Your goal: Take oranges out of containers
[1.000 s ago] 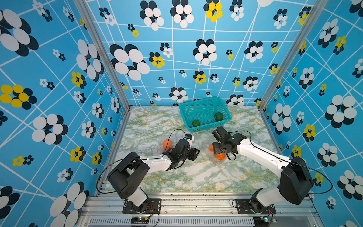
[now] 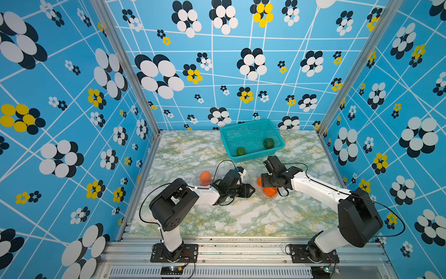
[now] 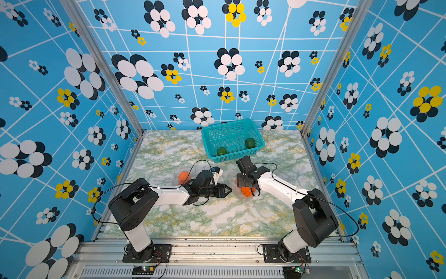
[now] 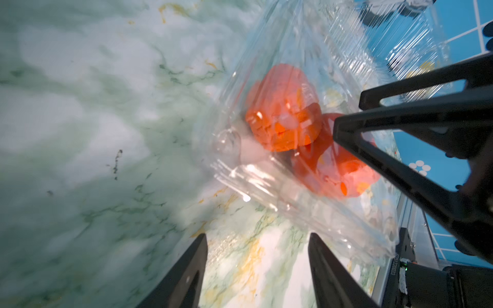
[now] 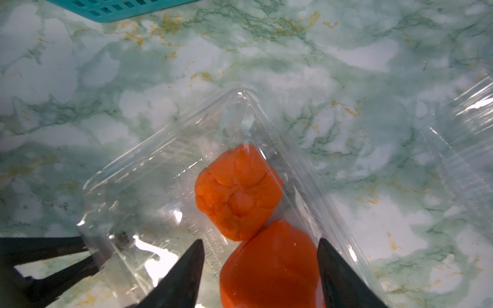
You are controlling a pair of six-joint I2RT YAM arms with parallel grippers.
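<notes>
Two oranges, one farther [image 5: 238, 192] and one nearer [image 5: 272, 267], lie in a clear plastic container [image 5: 154, 148]. My right gripper is over this container, its fingers apart on either side of the nearer orange; a gap shows at the left finger. In the left wrist view my left gripper stands open and empty, just short of the container's wall [image 4: 303, 215]. The right gripper's black fingers [image 4: 410, 113] reach over that container from the right. Another orange [image 2: 205, 176] sits in a second clear container at the left, partly hidden by the left arm.
A teal basket [image 2: 227, 142] stands at the back with two green fruits [image 2: 240, 151] in it. Another clear plastic piece [image 5: 467, 138] shows at the right of the right wrist view. The front of the table [image 2: 241, 223] is free.
My left gripper has moved right, up to the right-hand container. The right gripper has shifted only slightly over the same oranges.
</notes>
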